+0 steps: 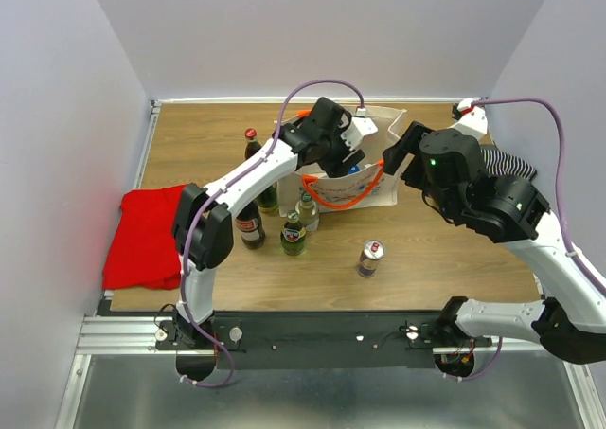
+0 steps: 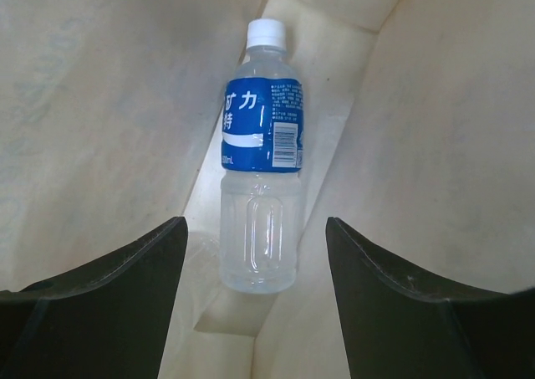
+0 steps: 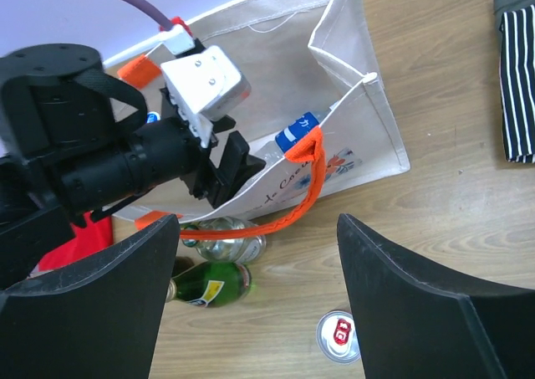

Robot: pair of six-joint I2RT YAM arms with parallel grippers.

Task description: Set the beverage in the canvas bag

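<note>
My left gripper [image 1: 343, 159] is open, lowered into the canvas bag [image 1: 379, 190]. Beneath its empty fingers, the left wrist view shows a blue-labelled water bottle [image 2: 261, 145] lying along the bag's floor. My right gripper [image 1: 407, 169] stands open at the bag's right; in the right wrist view the bag [image 3: 368, 136] and my left gripper lie ahead of it. Outside the bag stand a silver can [image 1: 370, 259], a green bottle [image 1: 293, 235], a clear bottle [image 1: 308, 211] and a dark bottle [image 1: 250, 225], with more bottles behind.
A red cloth [image 1: 142, 240] lies at the table's left. A striped cloth [image 1: 507, 164] lies at the back right. The front right of the table [image 1: 454, 273] is mostly clear.
</note>
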